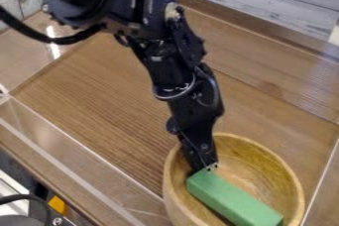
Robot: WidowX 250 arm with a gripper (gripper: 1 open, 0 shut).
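A round wooden bowl [269, 162] sits at the lower right, with a long green block [236, 198] lying in it on a slant. The black gripper [201, 166] reaches down from the upper left to the bowl's left inner side, at the upper end of the green block. Its fingertips are partly hidden there, and whether they are shut on the block, the rim or something else cannot be told.
The wooden tabletop [106, 101] is clear behind and left of the bowl. A white plank wall runs along the back. The table's near edge, with clutter and cables beyond it, is at the lower left.
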